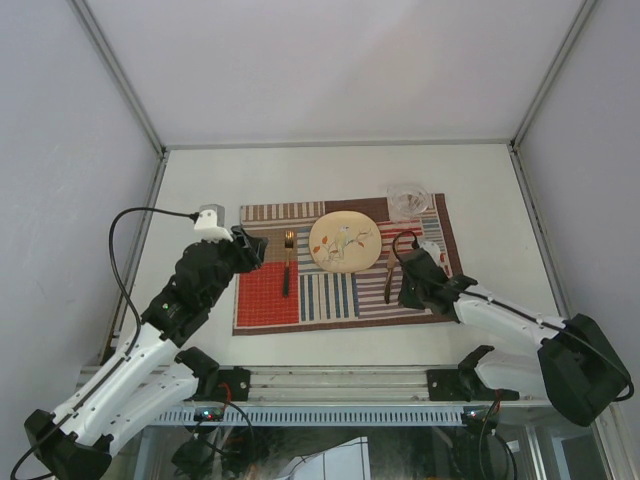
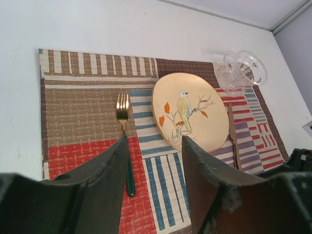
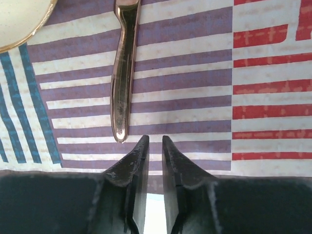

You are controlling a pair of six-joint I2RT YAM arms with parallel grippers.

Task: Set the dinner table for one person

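Note:
A striped patchwork placemat [image 1: 330, 310] holds a round bird-painted plate [image 1: 343, 242], a gold-tined fork with dark handle [image 2: 130, 180] left of it, and a knife [image 3: 122, 87] to its right. A clear glass [image 1: 407, 198] stands at the mat's back right corner. My left gripper is raised over the mat's left side, open, with nothing between its fingers. My right gripper is low over the right part of the mat, just beyond the knife's handle end, fingers slightly apart and empty.
The white table [image 1: 200, 180] is clear around the mat. Side walls and a back wall bound the workspace. The table's front edge with metal rails lies below both arms.

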